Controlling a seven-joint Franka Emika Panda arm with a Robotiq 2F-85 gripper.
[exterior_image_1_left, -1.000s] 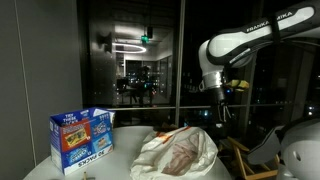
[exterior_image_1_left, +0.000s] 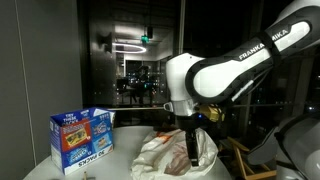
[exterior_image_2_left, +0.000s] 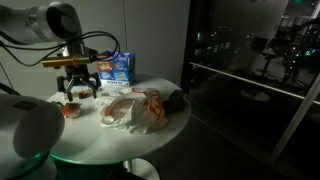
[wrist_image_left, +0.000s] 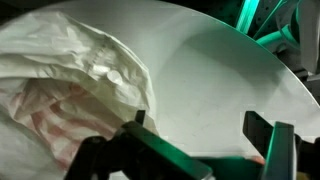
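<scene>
My gripper stands open over the white table, its dark fingers (wrist_image_left: 268, 140) wide apart and only bare tabletop showing between their tips. A crumpled white plastic bag (wrist_image_left: 95, 65) with a reddish, pinkish patterned content lies to the left in the wrist view. In exterior view 1 the gripper (exterior_image_1_left: 193, 150) overlaps the bag (exterior_image_1_left: 155, 155), being nearer the camera. Exterior view 2 shows the gripper (exterior_image_2_left: 80, 88) to the left of the bag (exterior_image_2_left: 125, 112), above a small red-orange object (exterior_image_2_left: 70, 109).
A blue snack box (exterior_image_1_left: 85, 138) stands at the table's back; it also shows as the blue box (exterior_image_2_left: 118, 66) in exterior view 2. Something dark (exterior_image_2_left: 175, 102) sits beside the bag near the table edge. The round table (exterior_image_2_left: 95, 145) is bare at its front.
Over the last second the arm has come left and down in exterior view 1, from right of the bag to in front of it. Bag and box look unmoved.
</scene>
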